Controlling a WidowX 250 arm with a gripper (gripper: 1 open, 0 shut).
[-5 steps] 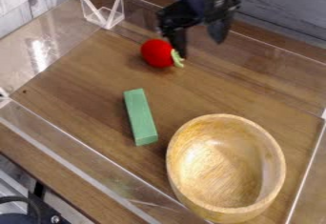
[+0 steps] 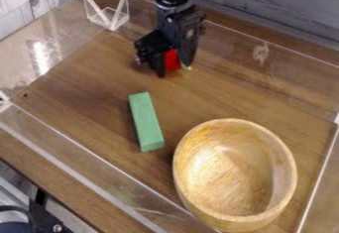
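Observation:
My gripper (image 2: 163, 56) is low at the upper middle of the camera view, its dark fingers around a red object with a green top (image 2: 171, 61), mostly hidden behind them. I cannot tell whether the fingers grip it. A green block (image 2: 146, 121) lies on the wooden surface nearer the middle. A wooden bowl (image 2: 233, 175) sits at the lower right.
A clear angular holder (image 2: 106, 13) stands at the upper left. Transparent edges run along the left and right of the wooden surface. The right and left middle of the surface are clear.
My gripper has come down and to the left onto the red object, which is now mostly covered. The block and bowl have not moved.

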